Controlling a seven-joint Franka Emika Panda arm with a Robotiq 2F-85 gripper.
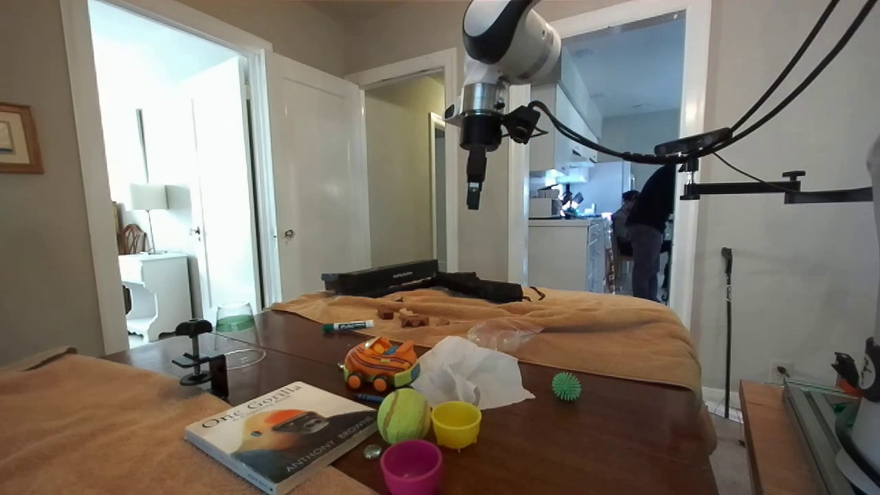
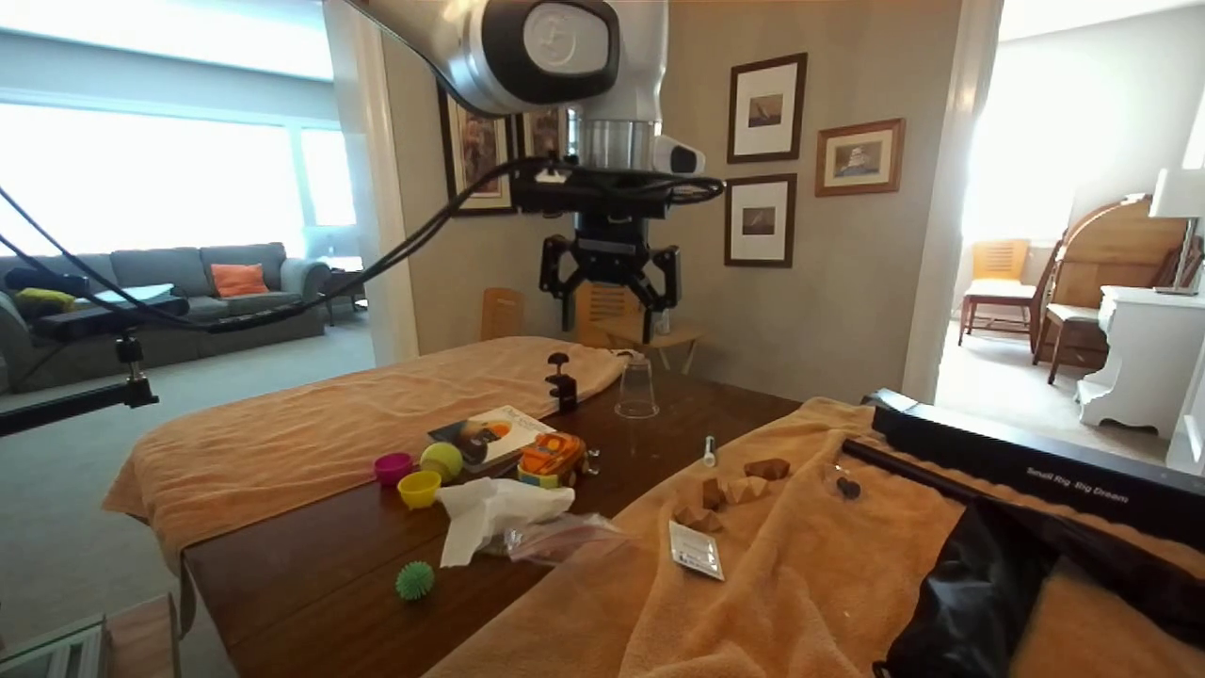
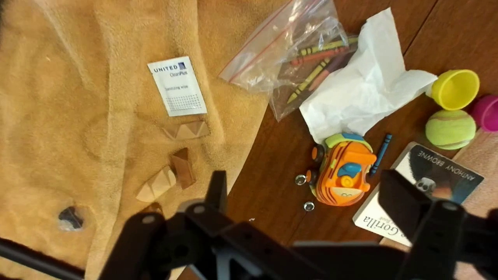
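Observation:
High above the table hangs my gripper (image 2: 606, 322), its fingers wide apart with nothing between them. In the wrist view its two dark fingers frame an orange toy car (image 3: 344, 172) from above, well out of reach. A white paper tissue (image 3: 371, 79) lies against the car, beside a plastic bag (image 3: 298, 51) with crayons. Close together are a tennis ball (image 1: 404, 416), a yellow cup (image 1: 456, 424) and a magenta cup (image 1: 412, 467). The book (image 1: 280, 433) lies flat near them. A green spiky ball (image 1: 566, 386) sits apart on bare wood.
A black clamp (image 1: 195, 353) and a clear glass (image 2: 637, 390) stand at one side. On the orange towel are a sachet (image 3: 177, 86), several wooden pieces (image 3: 184, 168) and a long black box (image 2: 1017, 463). Bare table surrounds the spiky ball.

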